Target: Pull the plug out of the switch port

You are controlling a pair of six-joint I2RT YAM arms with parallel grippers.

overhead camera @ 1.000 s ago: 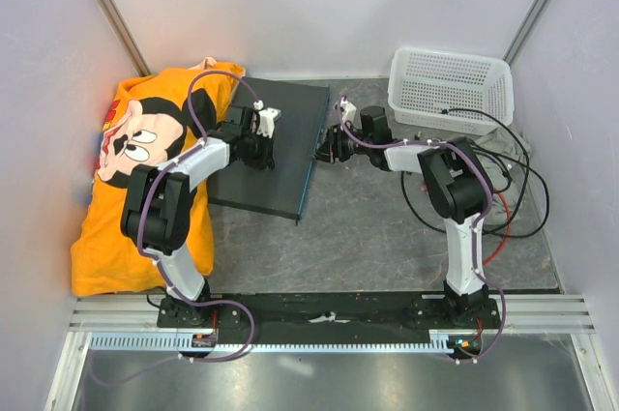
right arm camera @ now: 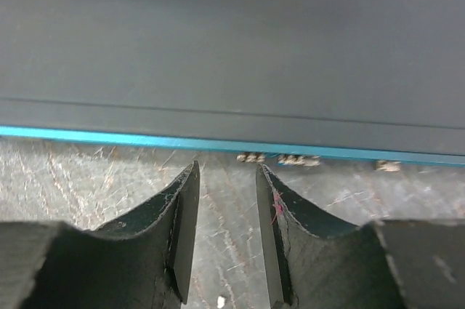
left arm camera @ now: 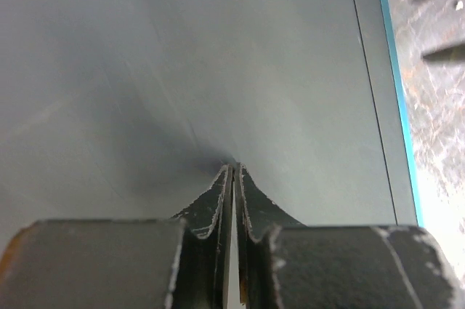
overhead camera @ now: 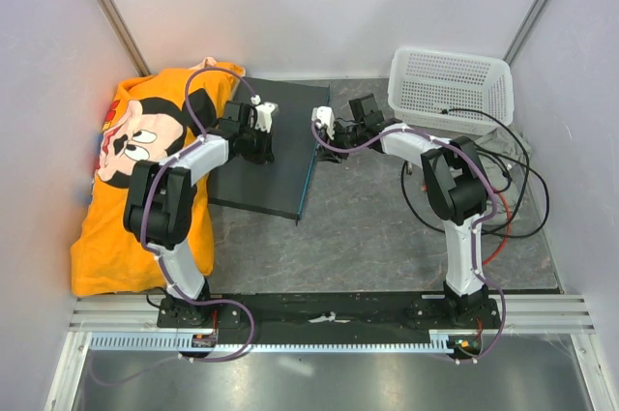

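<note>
The dark grey switch (overhead camera: 261, 179) lies flat, with a blue-edged front (right arm camera: 109, 137) along its right side. A row of small metal ports (right arm camera: 298, 160) shows under that edge in the right wrist view; whether a plug sits in one I cannot tell. My left gripper is shut above the switch's top, nothing visible between its fingers. My right gripper is part open, empty, just outside the port edge, its fingertips beside the ports.
An orange cartoon-printed cloth (overhead camera: 135, 227) covers the left. A white basket (overhead camera: 450, 63) stands at back right, with black and red cables (overhead camera: 522, 232) below it. The front middle floor is clear.
My right gripper has stayed by the switch's edge, now at a different angle. The left arm shifted very slightly.
</note>
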